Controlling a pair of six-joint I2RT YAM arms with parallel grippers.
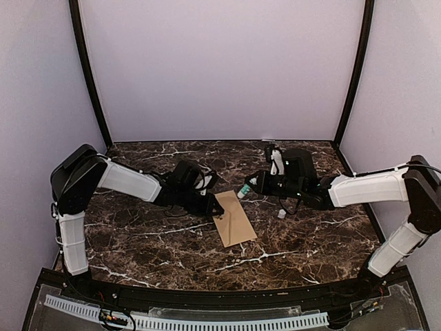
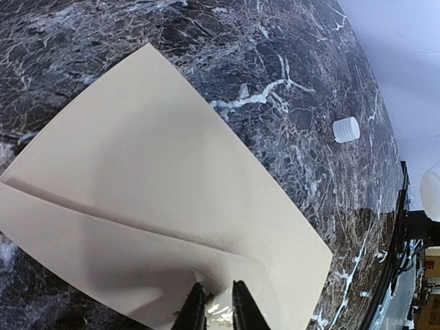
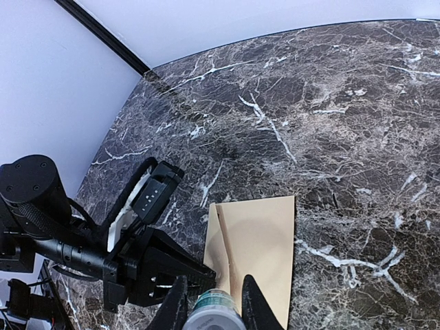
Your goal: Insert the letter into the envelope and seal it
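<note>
A tan envelope [image 1: 238,222] lies on the dark marble table, its long flap [image 2: 117,251] folded inward along the side nearest my left arm. At that flap my left gripper is shut on the paper, which creases by the fingertips; a wet-looking shine shows between them. My right gripper [image 1: 254,182] is shut on a teal glue stick [image 1: 244,189], held near the envelope's far right corner with its white end pointing down and left. In the right wrist view the glue stick [image 3: 215,309] stands in front of part of the envelope. No letter shows outside.
A small white cap [image 1: 282,214] stands on the table right of the envelope, below my right gripper. Bare marble [image 1: 151,248] lies open to the left and in front. A back wall [image 1: 220,69] and side walls bound the table.
</note>
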